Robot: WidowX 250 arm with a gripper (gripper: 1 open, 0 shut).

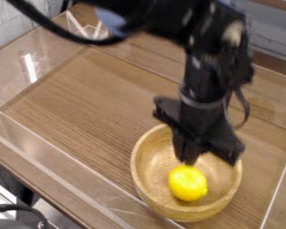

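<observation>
A light wooden bowl (155, 170) stands on the wooden table at the lower right, with a yellow object (189, 182) resting inside it toward the front. Just above the bowl, blurred, hangs my dark gripper (199, 143), its fingertips over the back part of the bowl. Nothing shows between the fingers, and they are closed.
The wooden table (68, 107) is clear on the left and behind the bowl. Clear edging runs along its left and front sides. A black cable lies at the lower left corner.
</observation>
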